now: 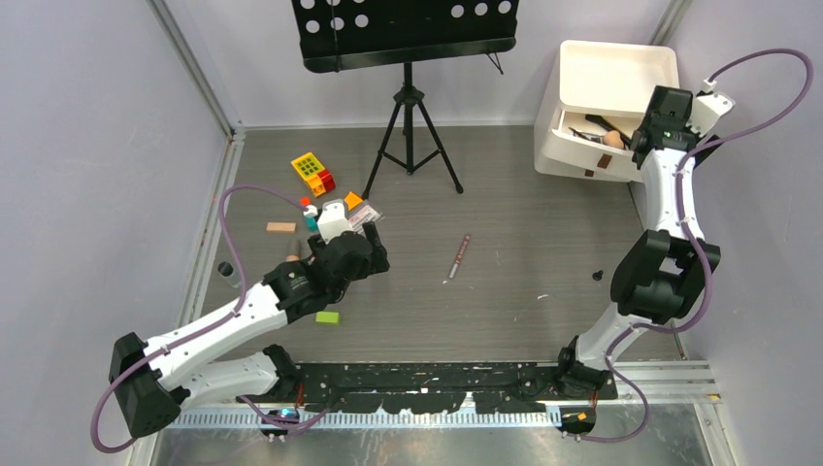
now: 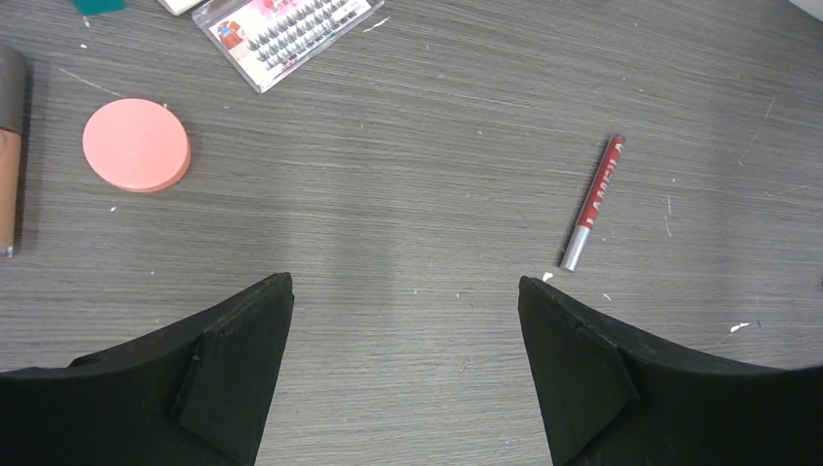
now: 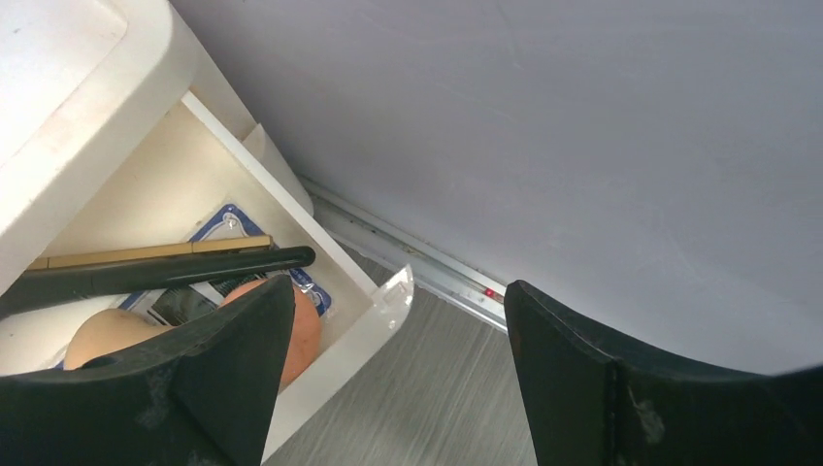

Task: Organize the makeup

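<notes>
A white drawer organizer (image 1: 618, 73) stands at the back right, its drawer pulled out with a dark tube (image 3: 146, 273), a peach sponge (image 3: 304, 333) and other items inside. My right gripper is open above the drawer's right front corner, nothing between its fingers. My left gripper is open over the floor at left, also empty. Ahead of it lie a red-and-silver pencil (image 2: 594, 199), a pink round compact (image 2: 136, 145), a lash package (image 2: 285, 34) and a beige-grey tube (image 2: 8, 184).
A black music stand (image 1: 409, 97) stands at the back centre. Toy blocks (image 1: 313, 173) and a green block (image 1: 328, 317) lie on the left. The right wall is close beside my right arm; the middle floor is mostly clear.
</notes>
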